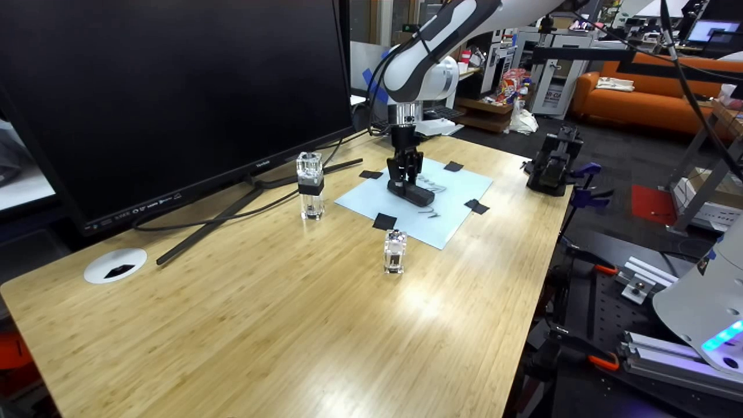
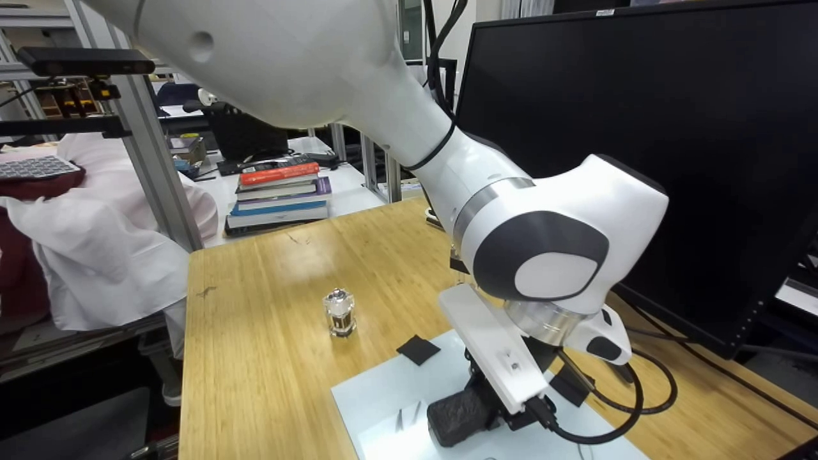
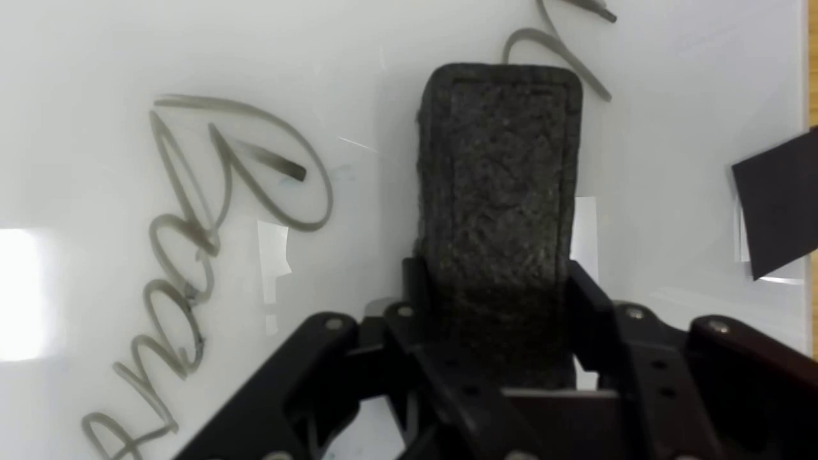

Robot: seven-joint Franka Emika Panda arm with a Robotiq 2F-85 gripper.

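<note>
A black block-shaped eraser [image 3: 500, 176] is pinched between my fingers in the wrist view, its far end sticking out beyond them. In exterior view 1 the gripper [image 1: 406, 177] points down, shut on the eraser [image 1: 419, 194], which rests on or just over the white board [image 1: 446, 232]. Dark handwriting [image 3: 172, 283] runs along the left of the board in the wrist view, with more strokes above the eraser. Exterior view 2 shows the eraser [image 2: 457, 418] under the arm; the fingers are mostly hidden there.
Black tape [image 1: 384, 222] holds down the board's edges. A short clear grinder [image 1: 394, 251] and a taller one [image 1: 310, 186] stand on the table nearby. The monitor [image 1: 181, 97] borders the left side. Bare table [image 1: 278, 327] spreads across the front.
</note>
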